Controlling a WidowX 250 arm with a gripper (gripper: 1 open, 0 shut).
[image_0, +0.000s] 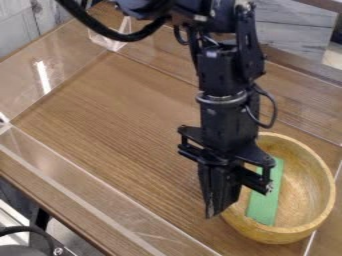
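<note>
The black arm reaches down from the top to my gripper (214, 190), low at the left rim of a round light-wooden bowl (302, 218) at the lower right. A flat green object (262, 208) lies in the bowl, partly behind the gripper's housing. The gripper looks shut, with nothing clearly visible between its fingers; the fingertips are dark and hard to make out.
The wooden table (100, 130) is bare to the left and behind, with light edging along its left side. A black cable curves at the bottom left corner. A grey-white panel stands at the top right.
</note>
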